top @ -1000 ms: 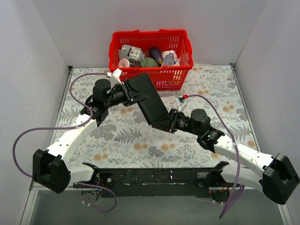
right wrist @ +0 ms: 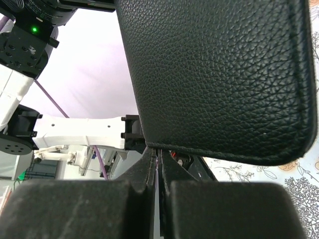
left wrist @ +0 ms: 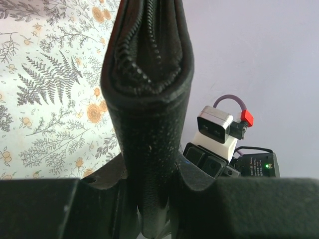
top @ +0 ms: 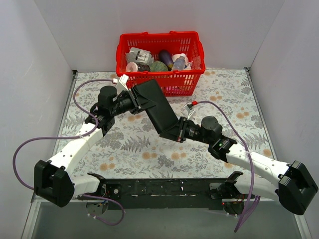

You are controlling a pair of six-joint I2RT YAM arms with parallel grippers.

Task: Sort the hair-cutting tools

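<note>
A black leather zip case point(top: 156, 104) is suspended diagonally between both arms over the table. My left gripper point(top: 141, 103) is shut on its upper part; in the left wrist view the case's zip point(left wrist: 149, 55) runs along the edge above the fingers. My right gripper point(top: 180, 133) is shut at the case's lower end. In the right wrist view the leather side point(right wrist: 214, 74) fills the upper right and its edge meets the shut fingertips; whether anything thin is between them is hard to tell.
A red basket point(top: 194, 45) holding several items, among them an eggplant point(top: 166, 59), stands at the back behind the case. The floral table point(top: 109, 154) is bare around and below the arms. Walls border both sides.
The case and both grippers have barely moved. The right arm shows only very slight shifts in the top view.
</note>
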